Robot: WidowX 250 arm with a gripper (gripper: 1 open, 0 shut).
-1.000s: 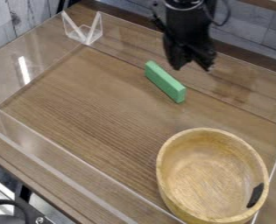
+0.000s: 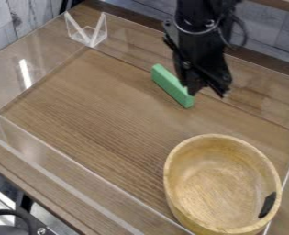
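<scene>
A green block (image 2: 172, 84) lies on the wooden table right of centre toward the back. My black gripper (image 2: 205, 84) hangs just right of it, overlapping the block's upper right side in view. Whether its fingertips touch the block is unclear, and their opening is hard to make out. A large tan bowl (image 2: 220, 211) stands at the front right.
The table (image 2: 85, 128) is bare on the left and in the middle. A clear plastic piece (image 2: 88, 29) sits at the back left. Dark cables show at the front left corner.
The gripper has come down and toward the front, closer to the green block. The block and bowl look unmoved.
</scene>
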